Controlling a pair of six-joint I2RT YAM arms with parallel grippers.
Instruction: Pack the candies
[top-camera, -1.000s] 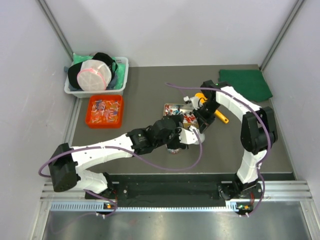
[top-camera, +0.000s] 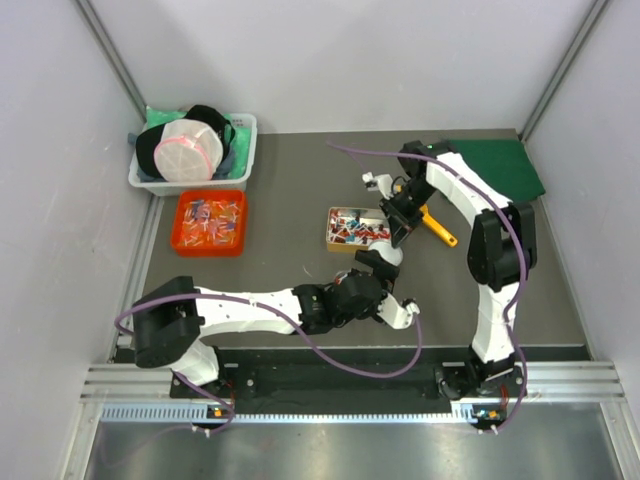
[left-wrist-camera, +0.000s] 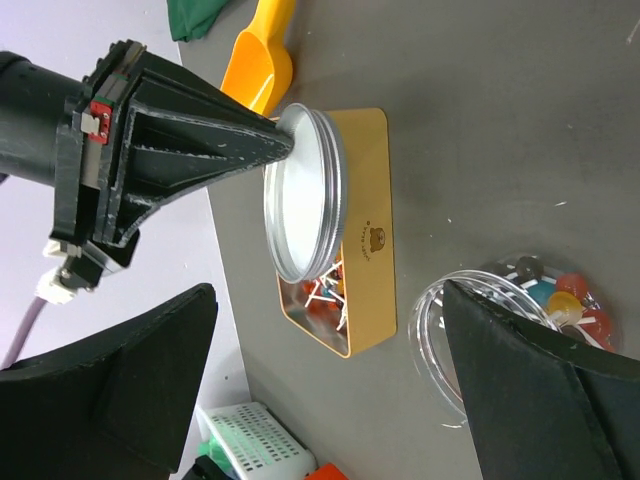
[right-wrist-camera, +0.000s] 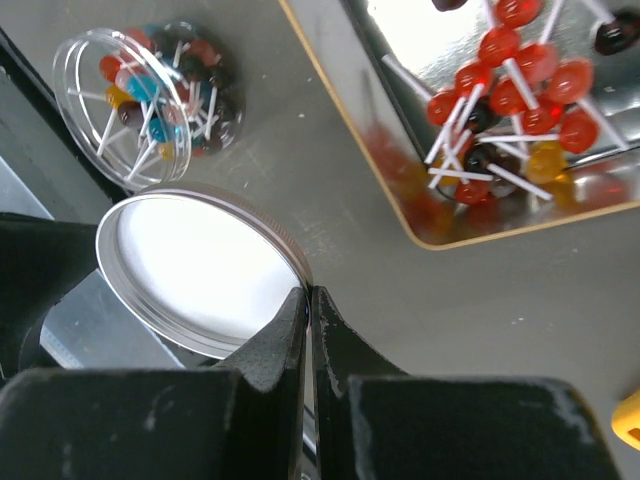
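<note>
My right gripper is shut on the rim of a round lid (right-wrist-camera: 200, 265), white inside with a silvery edge. The lid is held tilted in the air, beside the candy box in the left wrist view. A clear jar (right-wrist-camera: 150, 105) of colourful lollipops has its mouth uncovered and is apart from the lid. My left gripper is open; one of its fingers (left-wrist-camera: 550, 390) covers part of the jar (left-wrist-camera: 480, 320) in that view. Nothing shows gripped between the left fingers. More lollipops lie in the rectangular gold box (top-camera: 356, 246).
A yellow scoop (top-camera: 438, 228) lies right of the box, near a green cloth (top-camera: 495, 168). At the left are an orange tray (top-camera: 180, 222) of candies and a white basket (top-camera: 250, 150) with bags. Grey table between tray and box is free.
My left gripper has swung toward the front and right of the table. The right gripper has carried the lid toward the box.
</note>
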